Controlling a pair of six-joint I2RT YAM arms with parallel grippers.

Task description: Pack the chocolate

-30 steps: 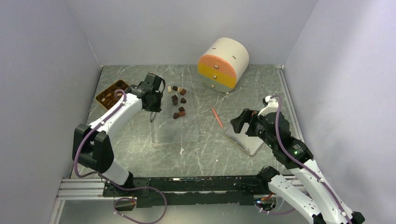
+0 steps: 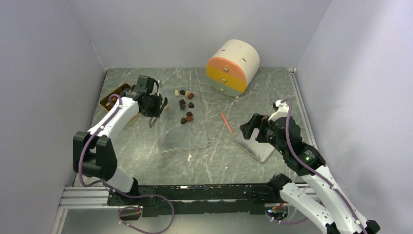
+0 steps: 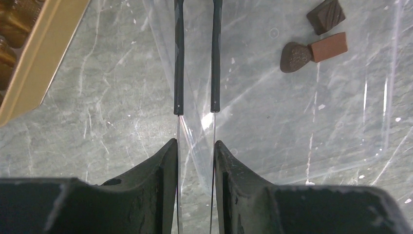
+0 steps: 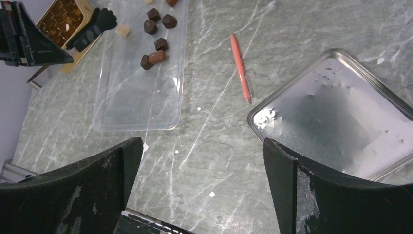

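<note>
My left gripper holds a pair of thin metal tongs with dark tips [image 3: 178, 58] between its fingers, pointing over the left edge of the clear board [image 3: 292, 122]. Chocolates are spread on that board: dark pieces [image 3: 294, 57], brown blocks [image 3: 329, 47] and pale cubes [image 4: 122, 29]. The gold box [image 3: 48, 58] with a compartmented insert lies at the left, partly under my left arm in the top view. My right gripper stands open above the table, nothing between its fingers.
A steel tray [image 4: 326, 122] lies at the right, a red pen [image 4: 239, 66] between it and the board. A drawer cabinet [image 2: 234, 66] with coloured fronts stands at the back. The table's front middle is clear.
My left arm moved left from over the board toward the gold box. The right arm and the chocolates on the board look unmoved.
</note>
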